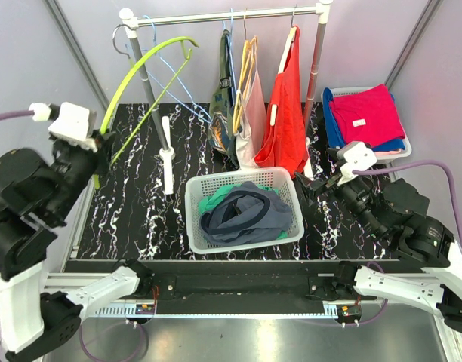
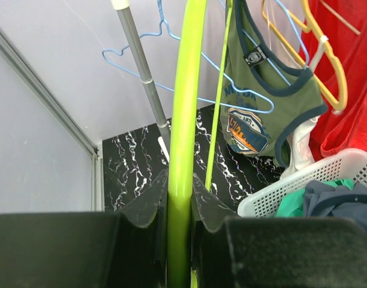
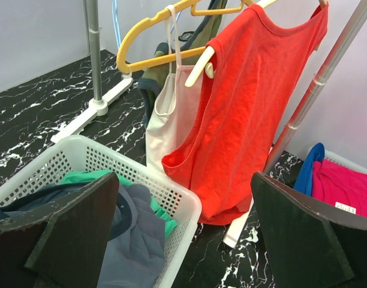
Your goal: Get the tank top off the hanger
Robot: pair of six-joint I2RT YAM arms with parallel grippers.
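A bare lime-green hanger (image 1: 129, 74) is held up at the left of the rack, with my left gripper shut on one end of it. No garment is on this hanger. Its metal hook (image 1: 119, 41) is close to the rack's left post. On the rail hang a green printed tank top (image 2: 249, 114), a pale pink-white top (image 3: 174, 114) on a yellow hanger, and a red tank top (image 3: 246, 96) on a cream hanger. My right gripper stands open right of the white basket (image 1: 192, 224), with nothing between its fingers.
Dark grey and green clothes (image 1: 250, 215) lie in the white basket below the rack. An empty blue hanger hangs at the rail's left. A second basket with folded pink and blue cloth (image 1: 367, 117) stands at the back right. The black marble floor at left is mostly clear.
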